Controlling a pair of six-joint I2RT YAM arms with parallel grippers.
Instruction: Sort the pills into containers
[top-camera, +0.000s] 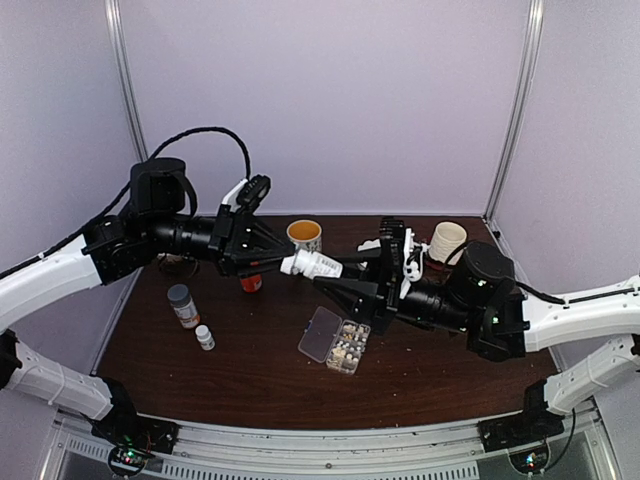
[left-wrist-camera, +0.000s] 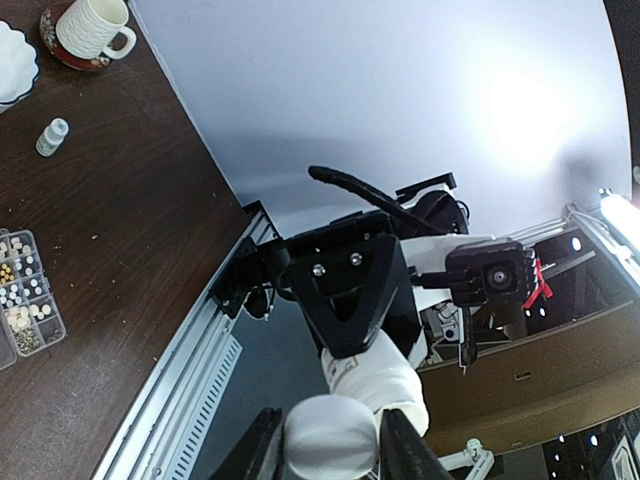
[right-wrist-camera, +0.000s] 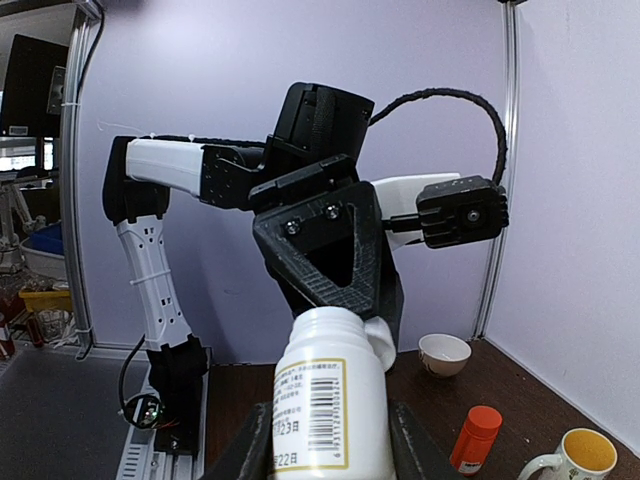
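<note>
A white pill bottle lies tilted in mid-air, with my right gripper shut on it and its label facing the right wrist camera. My left gripper is shut on a round white cap. In the left wrist view, the bottle's open mouth shows just behind the cap. The cap and bottle neck are close together; whether they touch, I cannot tell. Below, the clear pill organizer stands with its lid folded open. Its compartments hold assorted pills.
A grey-capped bottle and a small white bottle stand at the left of the table. An orange-lined mug and a red-capped bottle are behind the arms. A cream cup sits back right. The table's front is clear.
</note>
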